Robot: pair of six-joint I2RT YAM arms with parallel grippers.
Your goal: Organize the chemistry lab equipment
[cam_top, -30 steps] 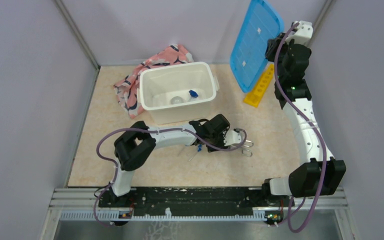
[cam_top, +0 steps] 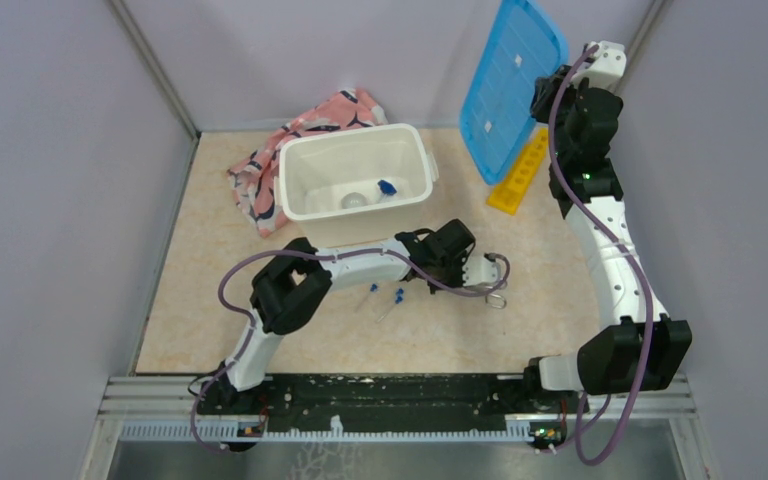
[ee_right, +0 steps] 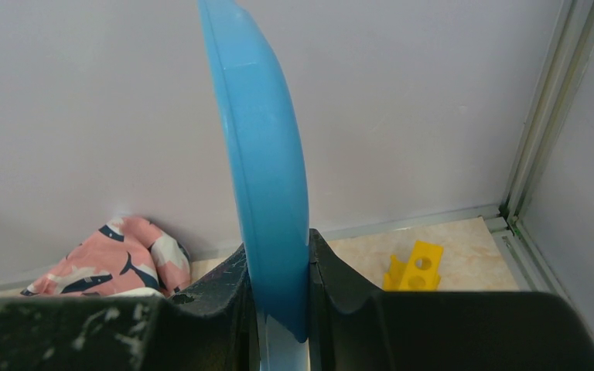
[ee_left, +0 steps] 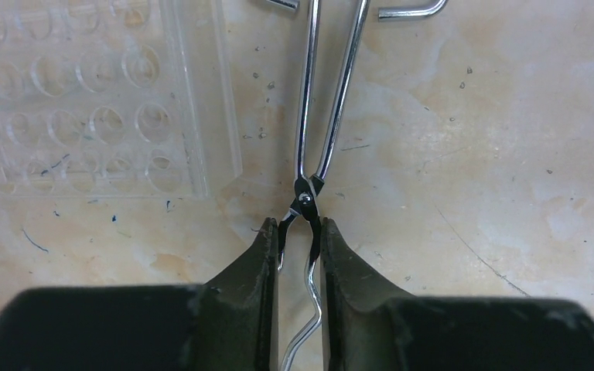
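Note:
In the left wrist view, metal crucible tongs [ee_left: 305, 197] lie on the table, with my left gripper right at their pivot, a narrow gap between its fingers around the curved jaw arms. A clear perforated rack [ee_left: 93, 100] lies left of the tongs. My right gripper is shut on a blue lid [ee_right: 263, 139], held upright above the back right of the table. A white bin [cam_top: 295, 210] holds a clear round item and a blue one. Two thin items with blue ends [cam_top: 398, 297] lie near the front middle.
A yellow rack [cam_top: 515, 190] stands at the back right under the lid. A pink patterned cloth [cam_top: 257, 170] lies behind and left of the bin. The front and left of the table have bare space.
My left gripper has moved slightly toward the back right, onto the tongs. The right arm and the blue lid look unchanged.

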